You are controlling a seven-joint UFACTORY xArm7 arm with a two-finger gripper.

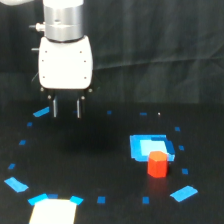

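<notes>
My gripper (67,109) hangs over the far left of the dark table, its two fingers apart with nothing between them. At the right, well away from it, stands a small red block (157,165). Right behind the block lies a blue square (137,146) with a white patch (153,147) on it. From this view the block's top overlaps the front of the patch; whether it rests on the square's edge or just in front, I cannot tell.
Small blue marks dot the black surface. Larger blue tape pieces lie at the right (184,193) and left (16,184). A bright cream-white piece (53,212) shows at the front left edge. The table's middle is clear.
</notes>
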